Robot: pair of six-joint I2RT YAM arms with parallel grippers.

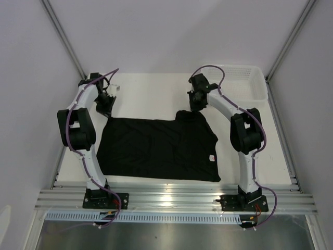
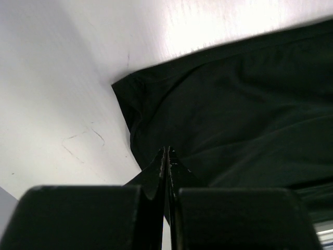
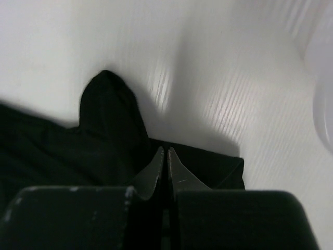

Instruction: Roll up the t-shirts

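Note:
A black t-shirt point(image 1: 156, 148) lies spread across the table, with a white label point(image 1: 212, 158) near its right edge. At its far left corner is my left gripper point(image 1: 107, 114). In the left wrist view the left fingers point(image 2: 151, 177) are shut with nothing between them, and the shirt corner point(image 2: 127, 91) lies free ahead of the tips. My right gripper point(image 1: 196, 109) is at the shirt's far right part. In the right wrist view its fingers point(image 3: 148, 177) are closed on black cloth, and a raised fold point(image 3: 106, 99) stands to the left. The pinched bit itself is hidden.
A white basket point(image 1: 257, 86) stands at the back right, just beyond the right arm. White table point(image 1: 143, 94) is bare behind the shirt, and more bare table point(image 1: 260, 156) lies to its right.

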